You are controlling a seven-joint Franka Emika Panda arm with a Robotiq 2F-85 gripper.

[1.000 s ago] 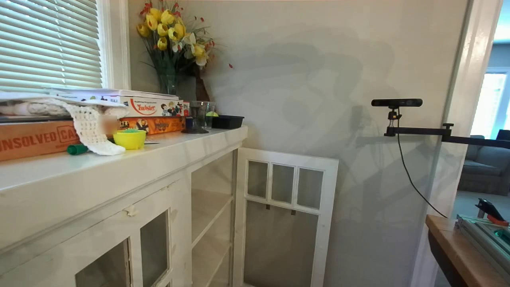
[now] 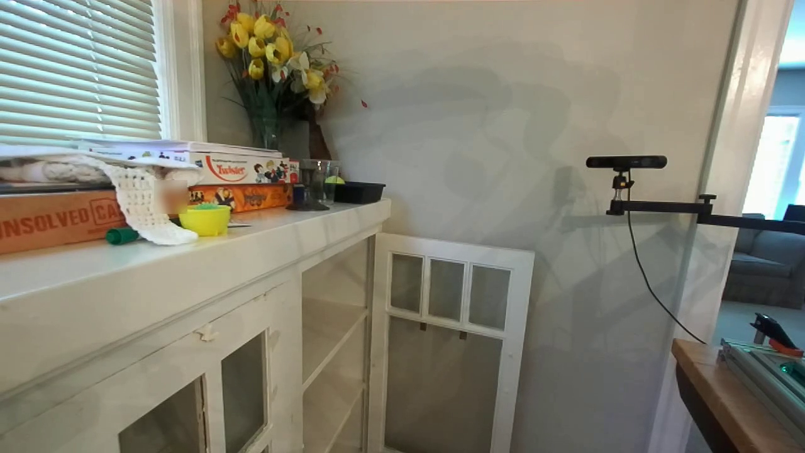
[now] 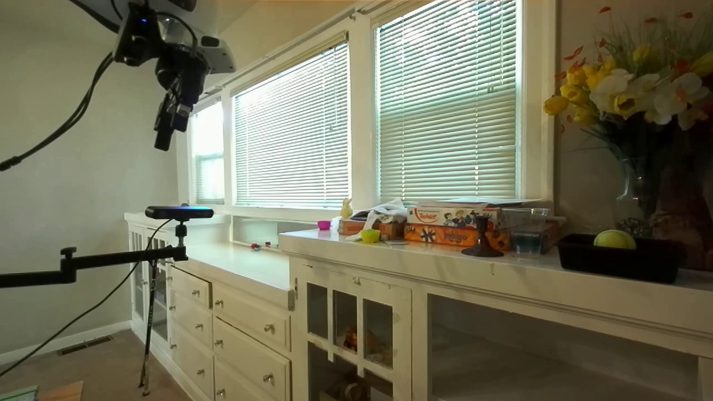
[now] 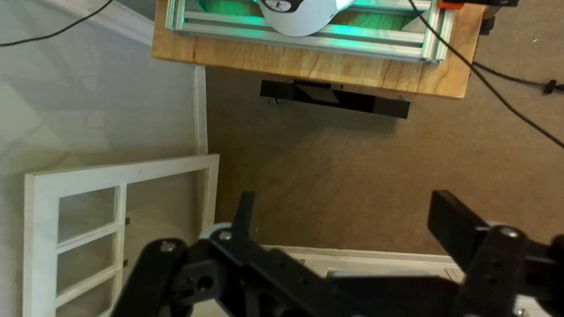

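Pointing down over bare carpet, my gripper stands open in the wrist view, its two dark fingers wide apart and nothing between them. In exterior view 2 the gripper point(image 3: 171, 128) hangs high at the upper left, well away from the counter. One white cabinet door point(image 2: 521, 340) with glass panes is swung open against the wall, so the shelves point(image 2: 332, 332) beside it are exposed. In the wrist view this open door point(image 4: 45, 237) lies to the lower left of the fingers.
On the white counter point(image 2: 249, 234) are a yellow-green bowl point(image 2: 205, 219), game boxes point(image 2: 226, 167), a black tray point(image 2: 359, 192) and a flower vase point(image 2: 264, 124). A wooden table point(image 4: 317, 66) edges the carpet. Camera arms point(image 2: 671, 206) point(image 3: 120, 258) jut into the room.
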